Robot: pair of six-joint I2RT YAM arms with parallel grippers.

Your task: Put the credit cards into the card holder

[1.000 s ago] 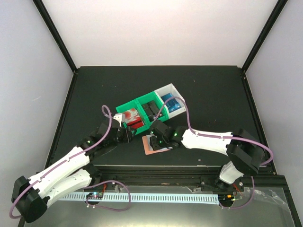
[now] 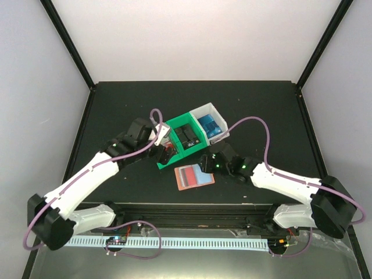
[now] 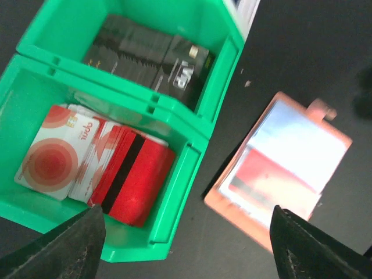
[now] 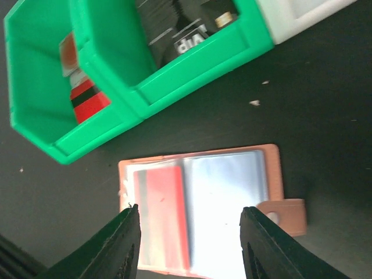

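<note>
An open card holder (image 4: 271,168) with a tan border lies on the dark table in front of the bins. One of its sides shows a red card (image 4: 164,209), the other a pale blue-white panel (image 4: 225,186). Red cards (image 3: 139,174) and white cards with red circles (image 3: 56,157) rest in the nearest green compartment. Above that compartment is my left gripper (image 2: 164,154), its fingers apart with nothing between them. My right gripper (image 2: 207,164) hovers at the holder's right side, also open and empty. In the right wrist view its fingertips (image 4: 132,224) stand over the holder's near part.
Black cards (image 3: 154,63) fill the middle green compartment (image 3: 221,87). Blue cards (image 2: 210,125) sit in the white bin (image 2: 217,110) at the right end of the row. Free table surrounds the holder, and the open space continues to the right.
My left arm has moved forward and right, its gripper now over the red-card compartment. The right gripper has drawn off to the right, uncovering the holder and the red card in it.
</note>
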